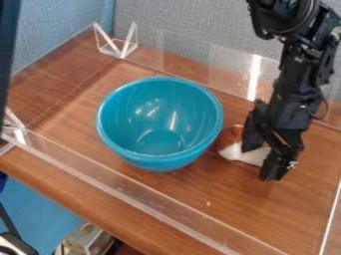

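A teal bowl sits upright on the wooden table. Just right of it lies a small white object with orange-brown on it. My black gripper reaches down from the top right, low over that object and partly hiding it, its fingers apart.
Clear plastic walls edge the table, with white brackets at the back left and left side. Bare wood lies in front of the bowl and at the back left. A grey padded wall stands behind.
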